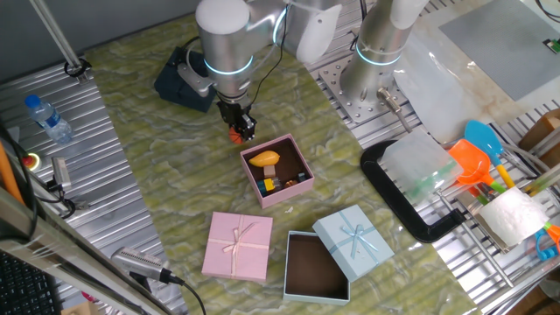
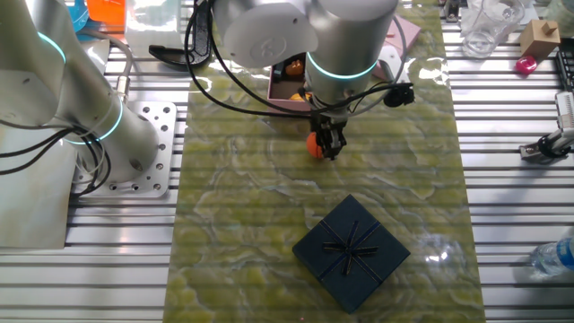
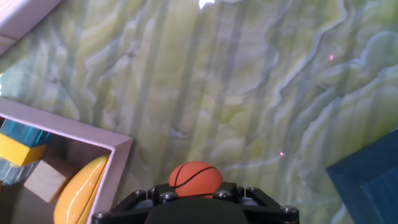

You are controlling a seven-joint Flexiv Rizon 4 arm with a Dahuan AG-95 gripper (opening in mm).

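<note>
A small orange ball with black lines, like a toy basketball (image 3: pixel 196 178), sits between the fingertips of my gripper (image 1: pixel 242 135), which looks shut on it. In the wrist view the fingers (image 3: pixel 235 191) press close on both sides of the ball, and its lower part is hidden. From exterior view 2 the ball (image 2: pixel 314 144) shows at the edge of the dark fingers. Just beside the gripper stands an open pink box (image 1: pixel 291 198) holding a yellow mango-like fruit (image 1: pixel 264 158) and several small blocks. How high the ball is above the table is hard to tell.
A pink lid with a bow (image 1: pixel 237 246) lies flat on the green mat. An open light blue box (image 1: pixel 292 278) has its lid (image 1: pixel 353 241) leaning on its edge. A dark blue box with a bow (image 2: pixel 351 253) stands behind the gripper. The mat between is clear.
</note>
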